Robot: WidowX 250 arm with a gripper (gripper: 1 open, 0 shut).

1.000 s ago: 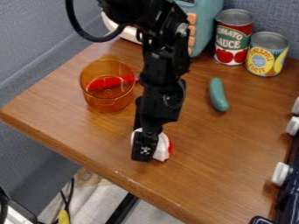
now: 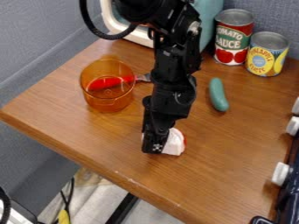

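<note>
My gripper [image 2: 156,140] points down at the middle of the wooden table, low over a small white object with some red [image 2: 174,143], which sits against its fingers and is partly hidden behind them. Whether the fingers are closed on it I cannot tell. An orange transparent bowl [image 2: 107,98] with a red item [image 2: 107,82] in it stands to the left of the arm. A teal cucumber-like object [image 2: 218,94] lies to the right.
A tomato can [image 2: 232,37] and a yellow can [image 2: 267,54] stand at the back right. A dark appliance with white knobs [image 2: 288,188] lines the right edge. The table [image 2: 93,140] is clear at front left.
My gripper has moved slightly right and up from where it was, and the white object beside its fingers sits a little further right.
</note>
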